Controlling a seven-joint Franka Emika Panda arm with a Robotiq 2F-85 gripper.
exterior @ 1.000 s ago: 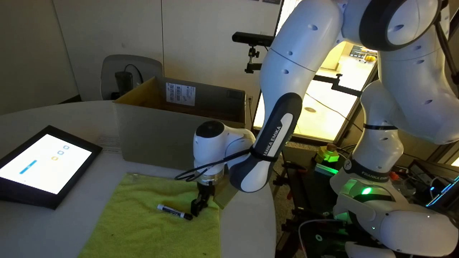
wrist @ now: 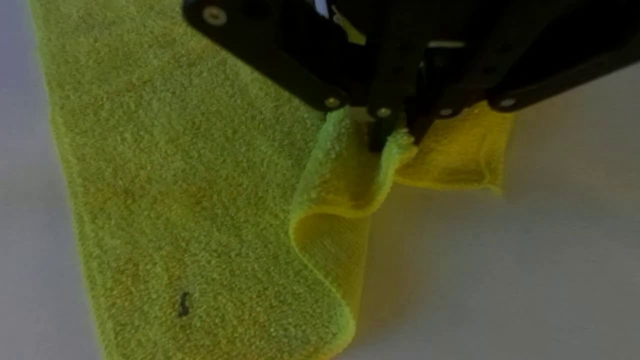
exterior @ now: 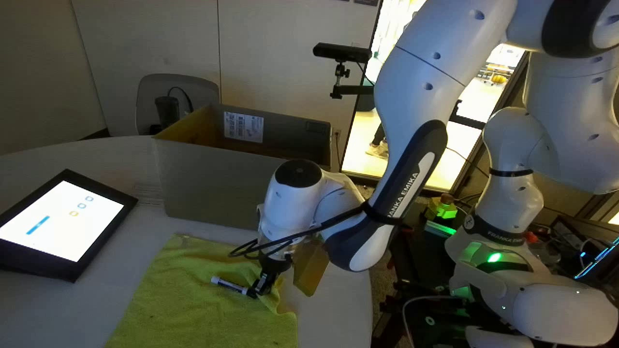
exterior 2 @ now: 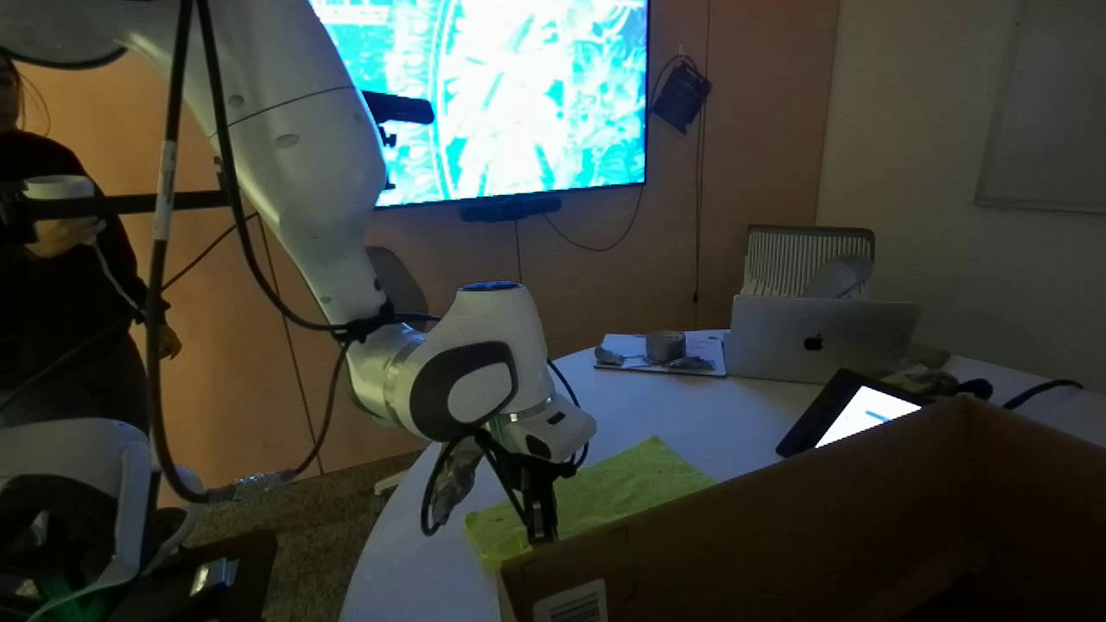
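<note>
A yellow-green towel [exterior: 203, 307] lies spread on the white table, its edge nearest the robot bunched up. On that edge my gripper [exterior: 259, 292] is shut, pointing down. In the wrist view a raised fold of the towel [wrist: 336, 174] runs up into the gripper, and the dark fingers cover the pinched part. A white marker with a dark cap [exterior: 230, 284] lies on the towel, its capped end right beside the fingertips; whether they touch cannot be told. From exterior view 2 the box wall partly hides the gripper [exterior 2: 541, 534].
An open cardboard box [exterior: 214, 180] stands just behind the towel. To the left is a tablet with a lit screen [exterior: 64, 217]. A laptop [exterior 2: 819, 337] sits farther across the table. Bare table [exterior: 333, 307] shows between the towel and the near rim.
My gripper has shifted slightly and tilted. The towel's edge, flat before, is now drawn up into a fold at the fingers. The marker has barely moved.
</note>
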